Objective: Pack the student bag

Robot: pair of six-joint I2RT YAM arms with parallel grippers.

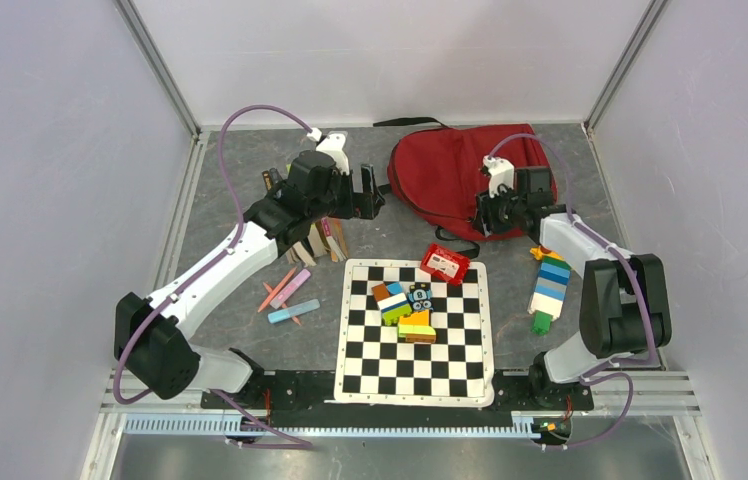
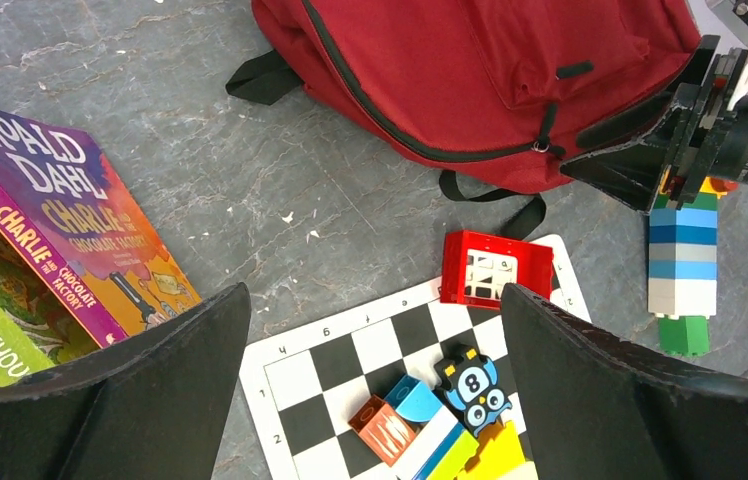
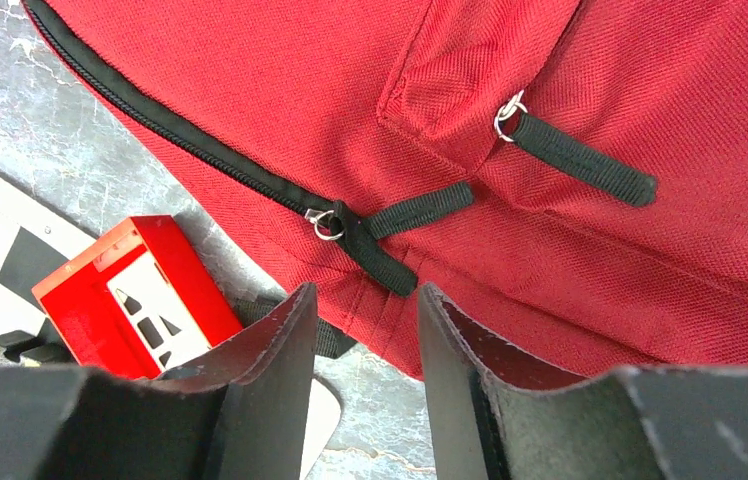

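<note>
The red backpack (image 1: 442, 170) lies at the back right with a black zipper along its front edge. My right gripper is over that edge, fingers part open, just below a black zipper pull (image 3: 380, 255) with a metal ring; no grasp on it is visible. A second pull (image 3: 585, 158) lies on the front pocket. My left gripper stands open at the left, beside the books (image 2: 70, 230), with nothing visible between its fingers.
A chessboard (image 1: 370, 370) with toy blocks and a red box (image 1: 445, 262) lies in front. A block row (image 1: 550, 280) stands at right; markers (image 1: 292, 311) lie at left. Some grey floor is clear between books and bag.
</note>
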